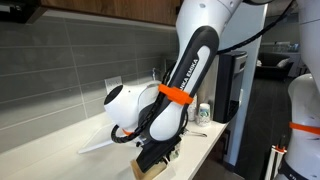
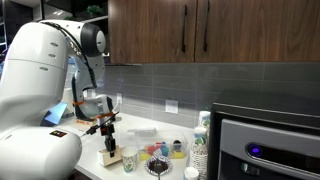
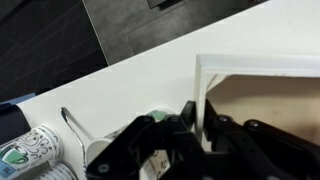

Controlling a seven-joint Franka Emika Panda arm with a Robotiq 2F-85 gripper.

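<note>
In the wrist view, an open box with white walls and a tan inside lies at the right. My gripper is shut on one of its walls, which runs up from between the dark fingers. Seen from exterior view 1, the tan box is at the counter's near edge, partly covered by the gripper. Exterior view 2 has the box on the white counter below the gripper. Whether its base touches the counter is hard to tell.
Patterned cups stand close beside the gripper. Along the counter in exterior view 2 are a dark round rack, colourful small items, a stack of cups and a microwave. Bare counter lies to the left in exterior view 1.
</note>
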